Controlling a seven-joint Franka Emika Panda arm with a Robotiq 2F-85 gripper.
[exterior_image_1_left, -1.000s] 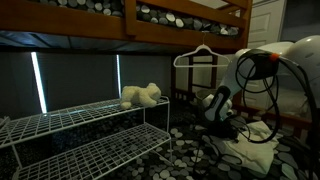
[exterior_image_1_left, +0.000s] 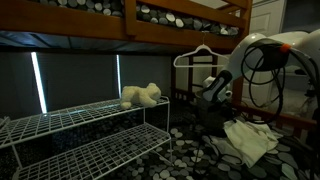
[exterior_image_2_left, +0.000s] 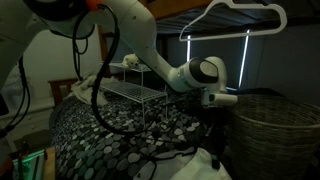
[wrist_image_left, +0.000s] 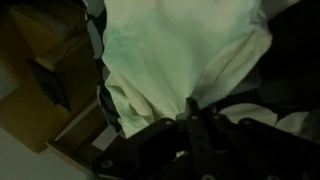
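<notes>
A pale, whitish cloth (exterior_image_1_left: 250, 140) lies on the dark patterned bedding at the right in exterior view 1, with part of it drawn up toward the arm. In the wrist view, folds of the cloth (wrist_image_left: 180, 50) run together at the fingertips of my gripper, which is shut on it. Exterior view 2 has the cloth (exterior_image_2_left: 188, 166) at the bottom, beside the dark, dimly lit gripper (exterior_image_2_left: 215, 158). The fingers themselves are too dark to make out there.
A white wire rack (exterior_image_1_left: 90, 150) carries a cream plush toy (exterior_image_1_left: 140, 96). A white hanger (exterior_image_1_left: 203, 51) hangs from the wooden bunk frame (exterior_image_1_left: 170, 28). One wicker basket (exterior_image_2_left: 275, 135) stands close beside the gripper. Patterned bedding (exterior_image_2_left: 110, 140) lies open toward the rack.
The cloth has been pulled up and bunched, where it lay flatter before.
</notes>
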